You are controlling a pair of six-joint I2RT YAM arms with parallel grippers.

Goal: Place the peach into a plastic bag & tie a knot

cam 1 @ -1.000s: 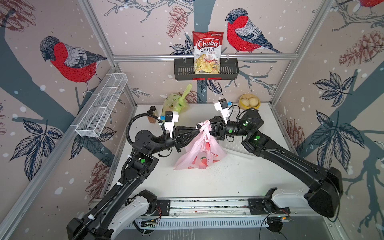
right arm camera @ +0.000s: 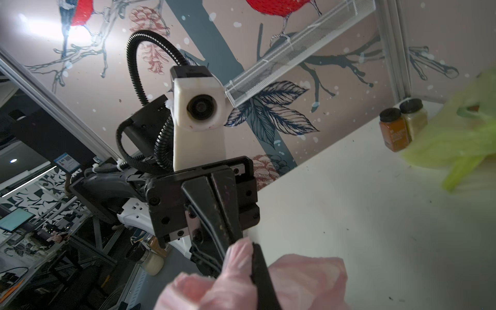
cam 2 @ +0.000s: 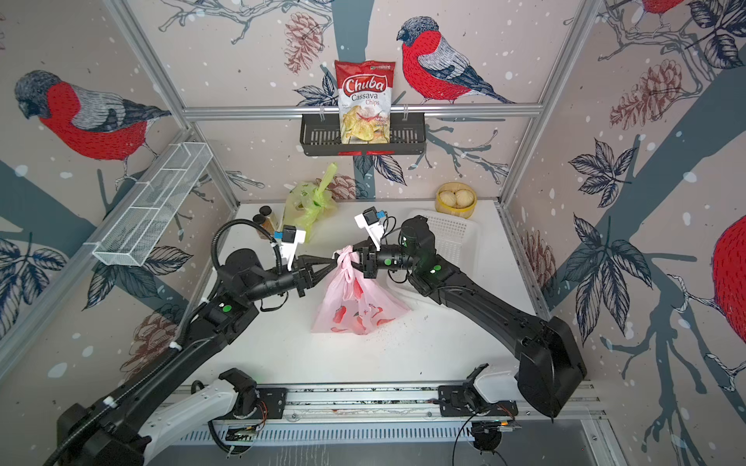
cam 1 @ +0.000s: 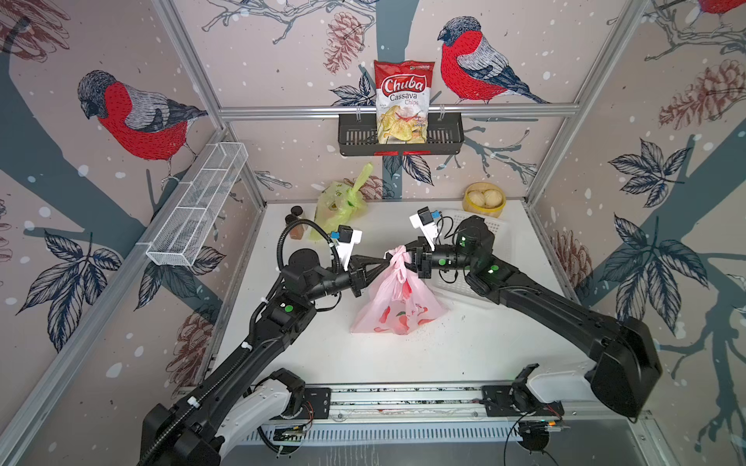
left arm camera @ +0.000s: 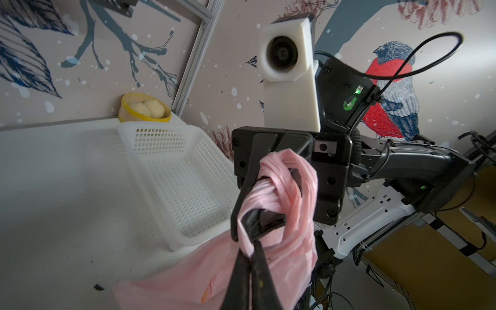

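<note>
The pink plastic bag (cam 1: 392, 299) hangs low over the table, its top gathered between both grippers. Reddish shapes show on its side; I cannot tell the peach from printed peaches. In the left wrist view, a twisted pink strand loops around the fingers of my right gripper (cam 1: 410, 258). From that loop the strand's end runs to the tips of my left gripper, which is shut on it. My right gripper is shut too, inside the loop; bag folds cover much of its fingers (right arm camera: 264, 281) in the right wrist view.
Behind the right arm stands a white perforated basket (left arm camera: 178, 180), with a yellow bowl of pale buns (cam 1: 484, 199) farther back. A green bag (cam 1: 339, 206) and spice jars (right arm camera: 395, 129) occupy the back left. The front of the table is clear.
The left arm has shifted slightly right and forward, and the right gripper slightly lower. The bag's bottom has swung right and toward the front. The loop still surrounds the right fingers.
</note>
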